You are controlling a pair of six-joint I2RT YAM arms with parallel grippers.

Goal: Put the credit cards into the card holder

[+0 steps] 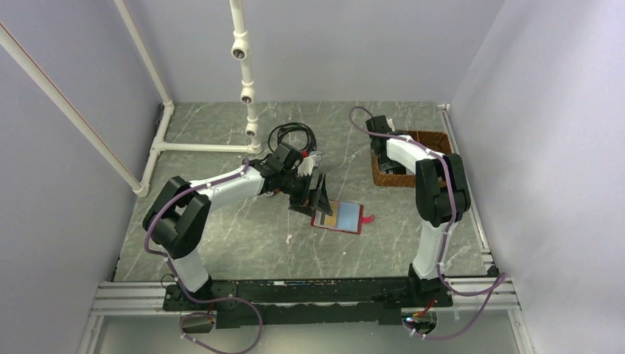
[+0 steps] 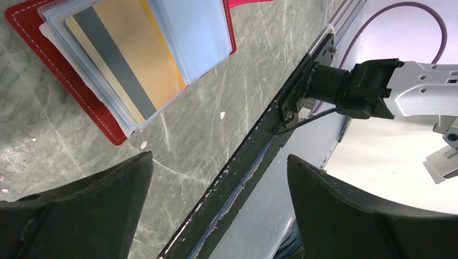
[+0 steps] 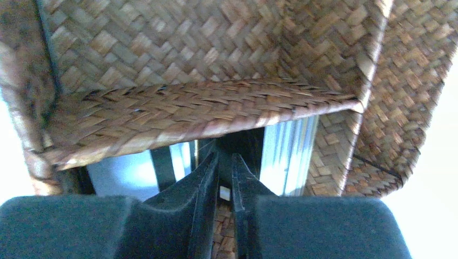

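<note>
The card holder (image 2: 81, 81) lies open on the table, red with clear sleeves; a tan card with a grey stripe (image 2: 127, 54) shows in one sleeve and a pale blue one covers the other side. Above its left edge in the top view, my left gripper is open and empty. My right gripper reaches into the wicker basket (image 1: 394, 180). Its fingers are close together with a narrow gap, among upright cards: bluish-white ones (image 3: 127, 174) to the left, a pale stack (image 3: 286, 154) to the right. Whether a dark card is between the tips is unclear.
A wicker divider (image 3: 216, 105) stands just beyond the right fingertips. A coiled black cable (image 1: 295, 130) lies at the back, near white pipes (image 1: 206, 148). The table between holder and basket is clear, apart from a pink tab (image 1: 368, 219) at the holder's side.
</note>
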